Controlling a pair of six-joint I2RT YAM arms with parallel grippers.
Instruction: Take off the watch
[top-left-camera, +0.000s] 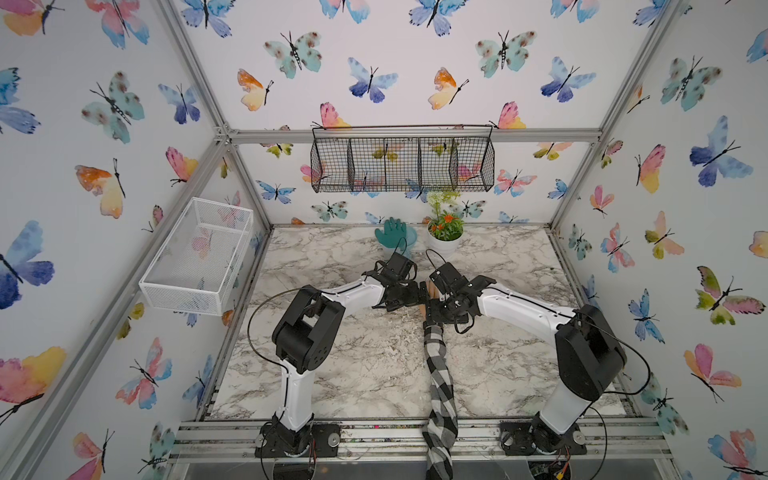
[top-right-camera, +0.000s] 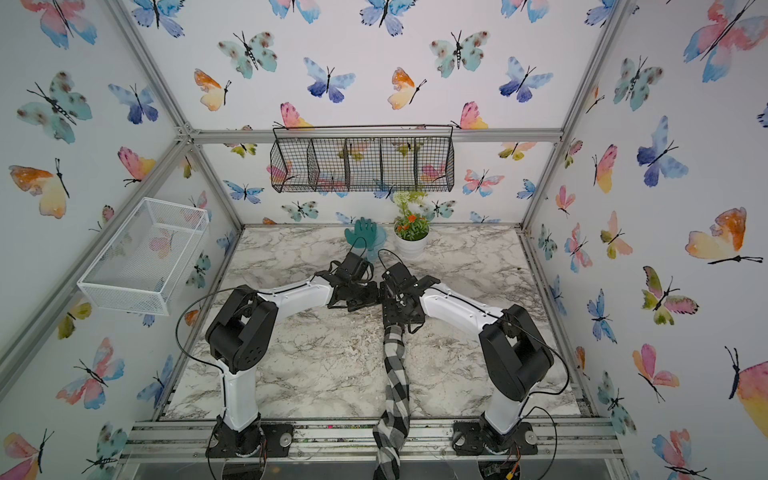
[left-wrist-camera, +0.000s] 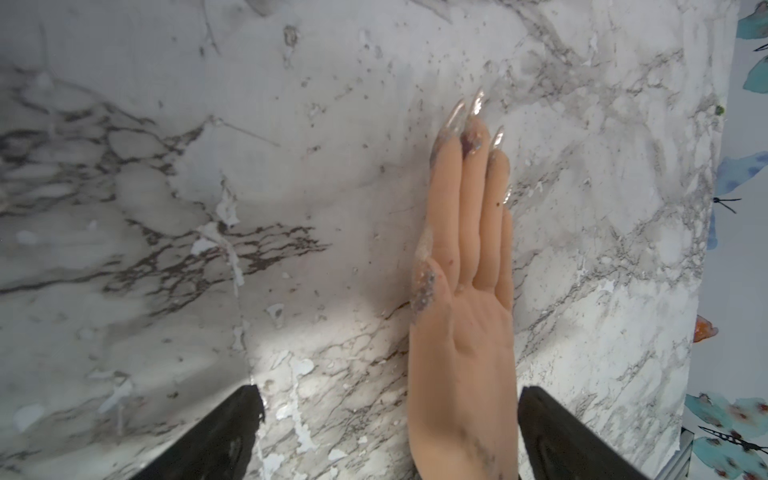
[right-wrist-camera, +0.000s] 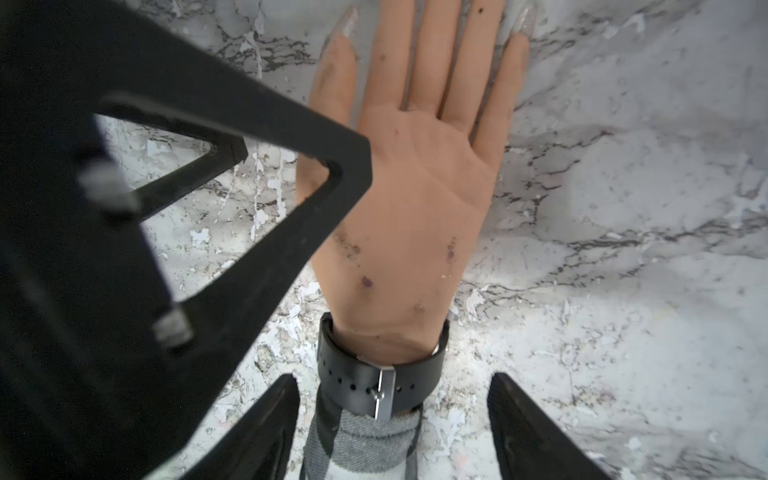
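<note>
A black watch strap (right-wrist-camera: 348, 384) with a metal buckle circles the wrist of a flesh-coloured mannequin hand (right-wrist-camera: 400, 208). The hand lies palm up, joined to a checkered sleeve (right-wrist-camera: 364, 444). In the right wrist view my right gripper is open, one finger on each side of the strap, nothing gripped. My left gripper is also open. Its view shows the hand (left-wrist-camera: 468, 352) nearer its right finger, and the strap is out of sight there. Black parts of the left gripper cover the left of the right wrist view. From above, both grippers largely hide the hand.
A teal hand-shaped object (top-left-camera: 392, 233) and a potted plant (top-left-camera: 445, 232) stand behind the arms. A black wire basket (top-left-camera: 402, 164) hangs on the back wall, a white one (top-left-camera: 200, 256) on the left. The two grippers are very close together.
</note>
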